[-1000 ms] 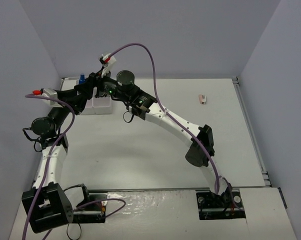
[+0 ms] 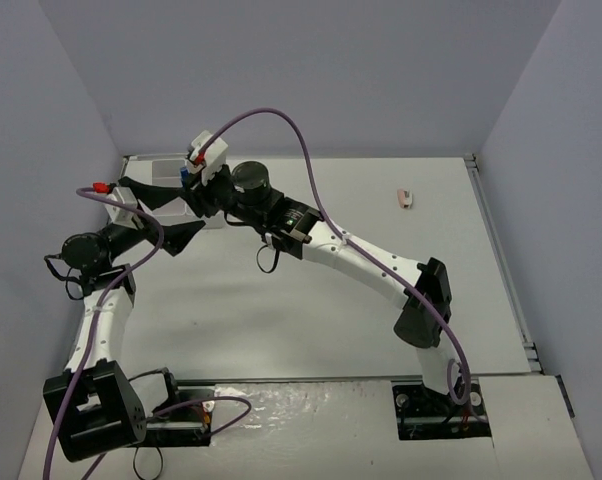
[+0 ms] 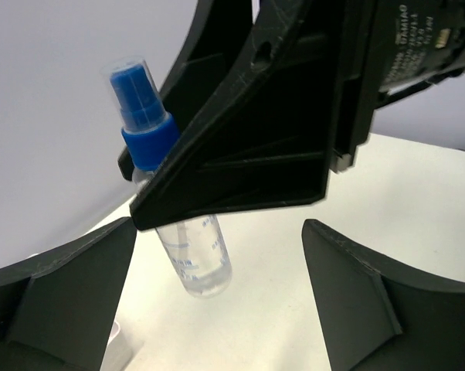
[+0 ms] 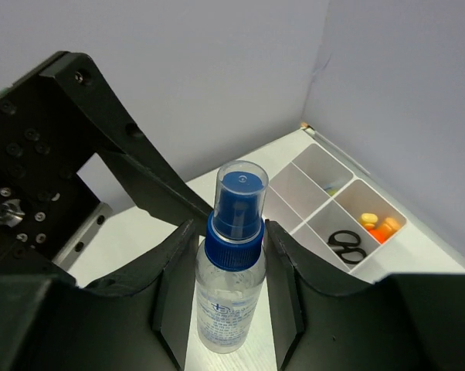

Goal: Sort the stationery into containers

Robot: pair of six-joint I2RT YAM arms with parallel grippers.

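A clear spray bottle with a blue top (image 4: 225, 313) is held upright in my right gripper, whose fingers close on it just below the cap. In the left wrist view the same bottle (image 3: 194, 259) hangs slightly tilted above the table. My left gripper (image 2: 191, 207) stands open beside it, fingers (image 3: 55, 297) wide apart and not gripping the bottle. One black left finger (image 4: 151, 178) shows close behind the bottle in the right wrist view. Beyond lies a white divided box (image 4: 306, 216); black scissors (image 4: 346, 246) rest in one compartment.
Orange and yellow items (image 4: 381, 226) occupy another box compartment. A small pink-and-white object (image 2: 405, 198) lies alone on the table's right side. The table's middle is clear. Both arms meet closely near the box at the back left.
The left gripper's fingers have spread from closed to wide open. My right gripper has shifted slightly right and down in the top view, its elbow swinging right.
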